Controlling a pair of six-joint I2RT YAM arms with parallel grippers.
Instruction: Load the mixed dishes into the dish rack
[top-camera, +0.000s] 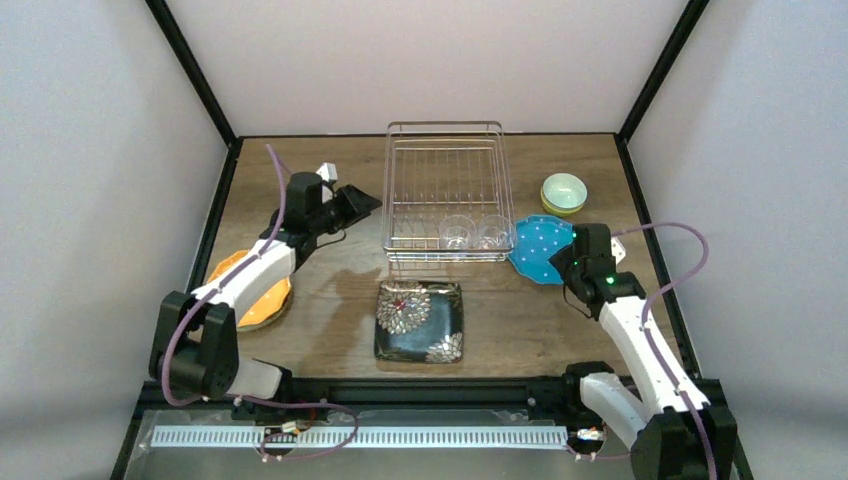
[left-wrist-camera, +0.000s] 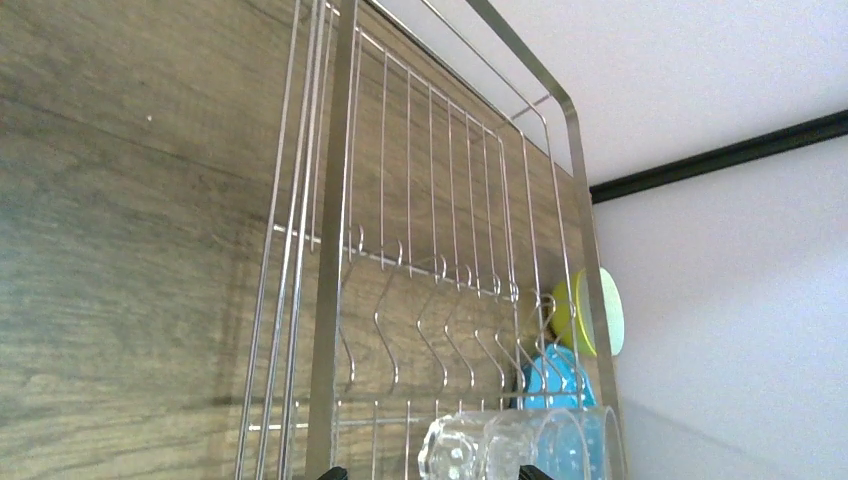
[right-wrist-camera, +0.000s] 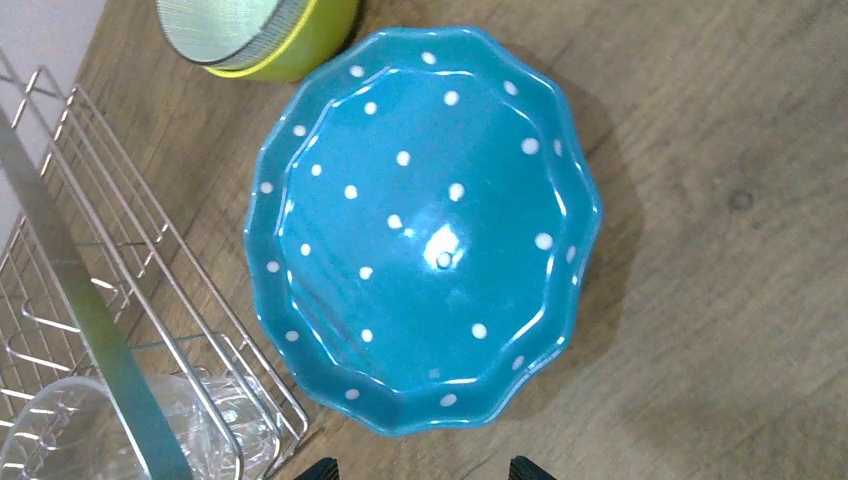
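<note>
The wire dish rack stands at back centre, holding two clear glasses in its front part. My left gripper is open, left of the rack; only its fingertips show in its wrist view. My right gripper is open at the blue dotted plate, which lies right of the rack; the plate fills the middle of the right wrist view. Two stacked bowls, pale green over yellow, sit behind it. An orange plate on another dish lies at the left, partly under my left arm.
A dark square dish with flower patterns lies in front of the rack. Bare table shows left of it and to its right.
</note>
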